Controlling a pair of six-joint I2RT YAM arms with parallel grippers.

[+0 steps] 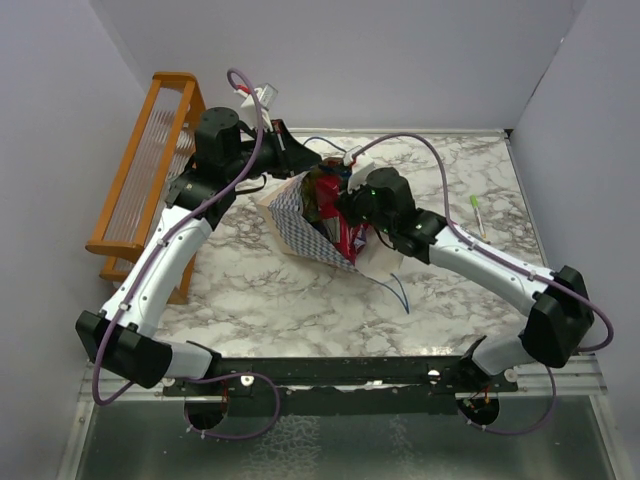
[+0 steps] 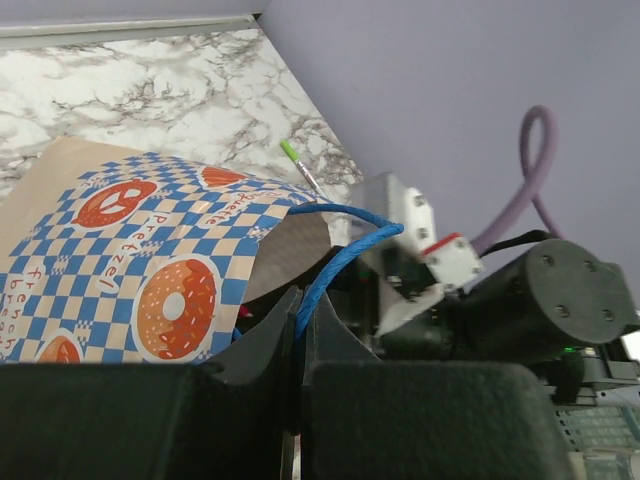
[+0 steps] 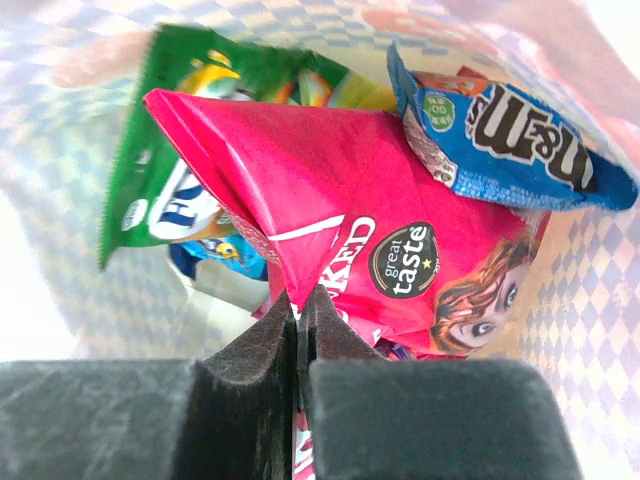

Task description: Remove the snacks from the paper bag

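Observation:
In the right wrist view my right gripper is shut on a pinched fold of the red snack bag [image 3: 430, 235], inside the paper bag [image 3: 70, 250]. A blue M&M's pack [image 3: 510, 140] overlaps the red bag's upper right. Behind it on the left lies a green snack bag [image 3: 135, 200], with a bit of another blue pack [image 3: 230, 252] below. My left gripper is shut on the blue cord handle [image 2: 345, 260] of the paper bag, whose checked side with printed pretzels shows in the left wrist view. From above, the bag lies tipped with its mouth toward the right arm.
A green marker [image 1: 477, 215] lies on the marble table at the right. A wooden rack [image 1: 150, 150] stands at the back left, close to the left arm. The front and right of the table [image 1: 470, 300] are largely clear.

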